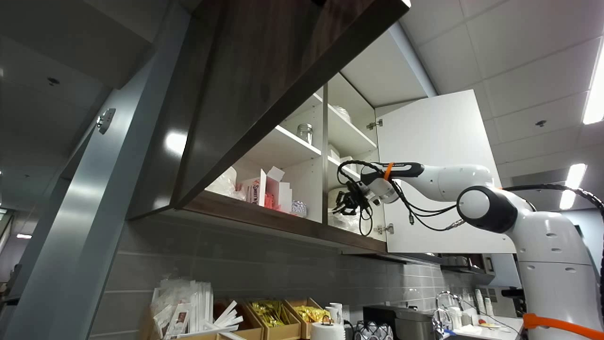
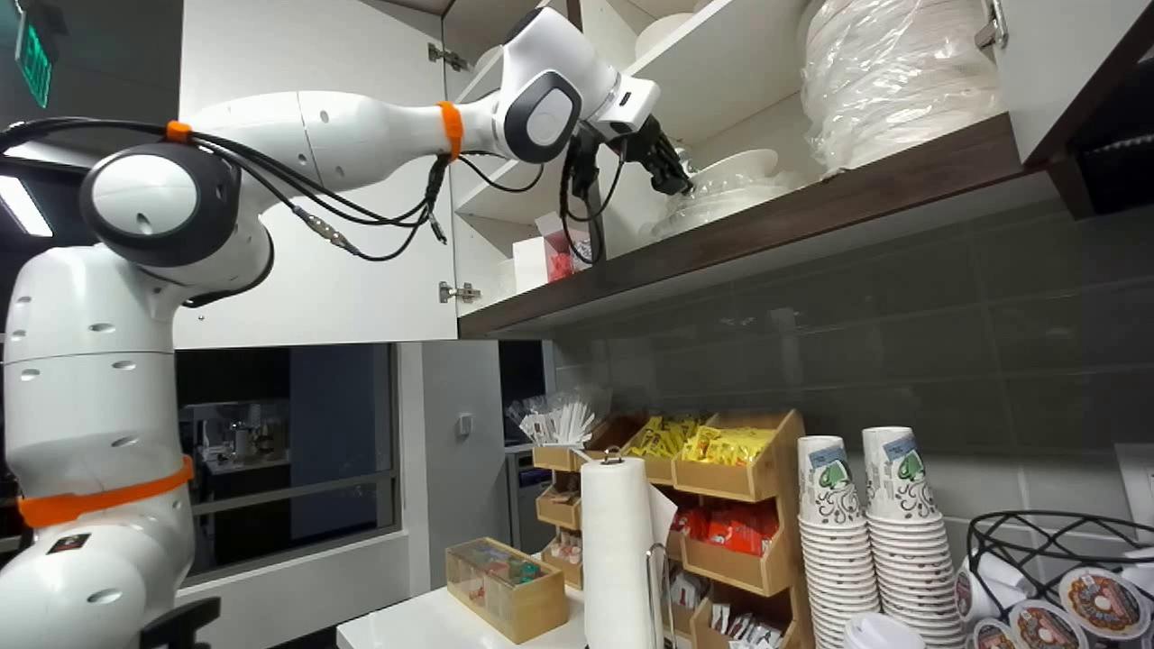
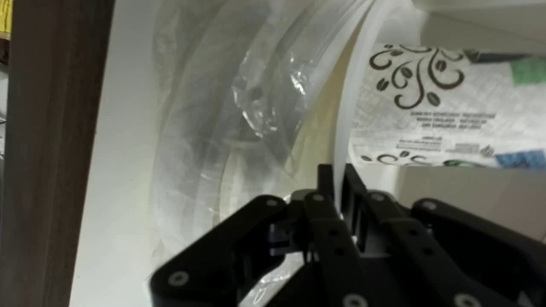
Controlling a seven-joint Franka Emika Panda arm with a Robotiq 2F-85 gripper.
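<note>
In the wrist view, the thin rim of a white bowl or plate (image 3: 350, 87) runs down between the black fingers of my gripper. The fingers stand close on both sides of that rim; whether they press on it I cannot tell. Left of the rim, more stacked white dishes (image 3: 204, 153) lie under clear plastic wrap. In exterior view 2 my gripper (image 2: 679, 178) reaches down to the dishes (image 2: 730, 184) on the lower cabinet shelf. Its fingertips are too small to read there.
A printed paper cup lies right of the rim. Tall wrapped plates (image 2: 898, 86) stand farther along the shelf. The upright cabinet divider (image 1: 325, 158) and the open white door (image 1: 447, 175) bound my arm's space. Boxes (image 1: 270, 190) fill the neighbouring compartment.
</note>
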